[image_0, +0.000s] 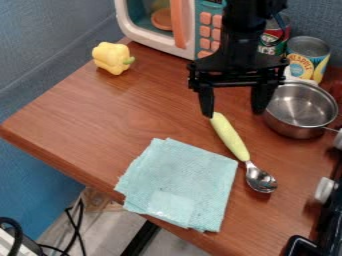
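My black gripper (234, 100) hangs open at the upper right of the wooden table, above the handle end of a spoon (231, 140) with a pale yellow handle and a steel bowl. Its two fingers are apart, with nothing visible between them. A steel pot (301, 108) stands just right of the gripper. A folded light blue cloth (178, 185) lies at the front of the table.
A yellow pepper (112, 57) sits at the back left. A toy microwave (167, 20) and cans (307, 58) stand at the back. A black appliance (323, 215) borders the right. The left middle of the table (87, 120) is clear.
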